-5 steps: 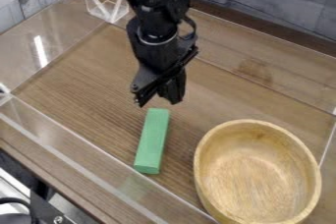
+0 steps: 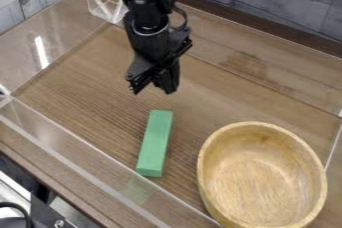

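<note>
The black gripper (image 2: 160, 72) hangs from the arm over the upper middle of the wooden table, tilted toward the lower left, and looks shut with nothing visible between its fingers. Below it a green bar-shaped block (image 2: 155, 144) lies lengthwise on the table, apart from the gripper. At the lower right stands a large round tan bowl (image 2: 262, 214), empty.
A clear plastic item (image 2: 104, 6) sits at the top left behind the arm. The table (image 2: 74, 97) is bare to the left and at the back right. Dark cables show at the lower left corner, off the table.
The gripper has moved up the picture and a little to the left, away from the green block. The block and bowl have not visibly moved.
</note>
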